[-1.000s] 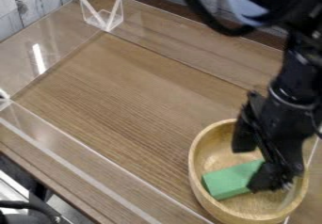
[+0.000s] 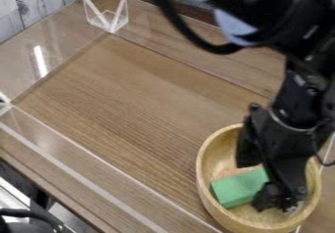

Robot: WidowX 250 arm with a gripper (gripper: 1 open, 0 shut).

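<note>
My black gripper (image 2: 262, 166) reaches down from the upper right into a light wooden bowl (image 2: 210, 173) at the bottom right, its fingers open. A green block (image 2: 233, 186) lies in the bowl at the fingers, which partly cover its right part; whether they touch it is unclear.
The wooden table (image 2: 118, 100) is clear across its middle and left. A clear plastic bracket (image 2: 109, 14) stands at the back left. Dark cables or parts show beyond the table's edge at the bottom left.
The gripper has shifted slightly within the bowl, over the right part of the green block, and the arm above has moved a little. The block looks nearly in the same place.
</note>
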